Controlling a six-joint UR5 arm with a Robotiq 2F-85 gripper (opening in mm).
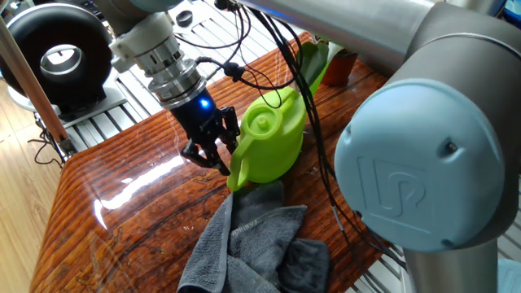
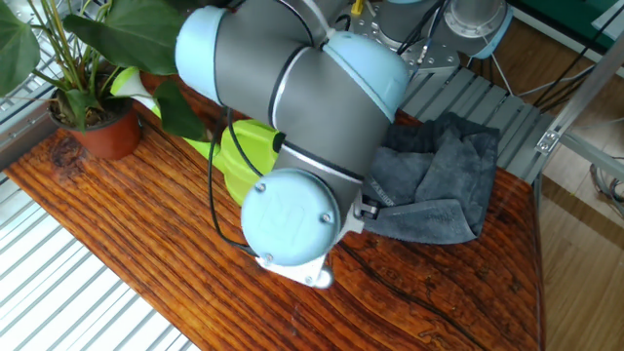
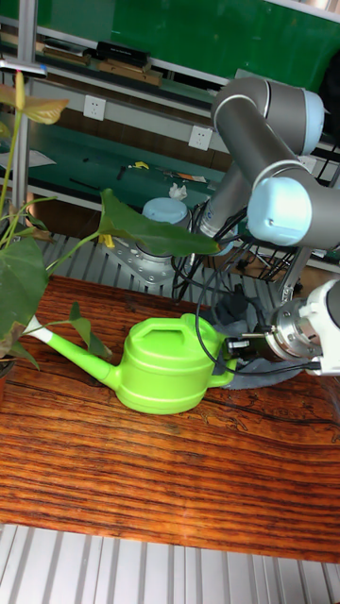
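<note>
A bright green watering can (image 1: 269, 146) rests upright on the wooden table, apparently with its base on the wood. Its handle side faces my gripper (image 1: 229, 159), whose black fingers reach the handle in exterior view 1. In exterior view 3 the gripper (image 3: 233, 347) is at the right of the can (image 3: 166, 367), close against the handle. Whether the fingers close around the handle or only touch it cannot be made out. The arm hides the gripper in exterior view 2 and covers part of the can (image 2: 249, 156).
A crumpled grey towel (image 1: 256, 244) lies beside the can. The spout points toward a potted plant (image 2: 107, 132) with broad leaves at the table's edge. Black cables hang from the arm across the can. Bare wood (image 3: 161, 483) lies on the can's near side in exterior view 3.
</note>
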